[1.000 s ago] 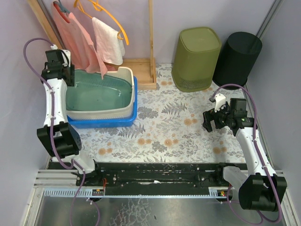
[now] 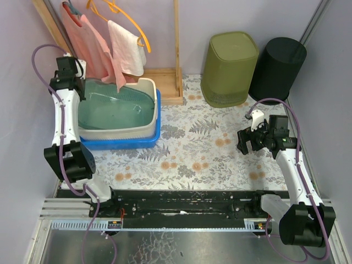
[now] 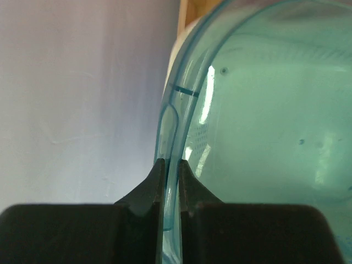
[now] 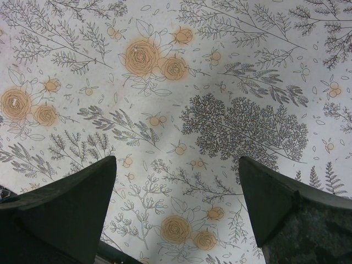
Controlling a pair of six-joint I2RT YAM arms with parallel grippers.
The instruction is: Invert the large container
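Observation:
A stack of containers sits at the back left: a teal-green translucent one [image 2: 113, 110] inside a cream one [image 2: 140, 129], over a blue tub [image 2: 148, 142]. My left gripper [image 2: 77, 93] is at the stack's left side. In the left wrist view it [image 3: 172, 179] is shut on the teal container's rim [image 3: 187, 102]. My right gripper [image 2: 247, 140] stands open and empty above the bare patterned mat at the right; its fingers frame only mat in the right wrist view [image 4: 177, 198].
A pink garment on a teal hanger, a white one on a yellow hanger and a wooden rack [image 2: 165, 91] overhang the stack's back. An olive bin [image 2: 228, 71] and a black bin [image 2: 275, 69] stand at the back right. The middle of the mat [image 2: 192, 148] is clear.
My left arm has shifted very slightly right since a second ago. The right arm has not moved.

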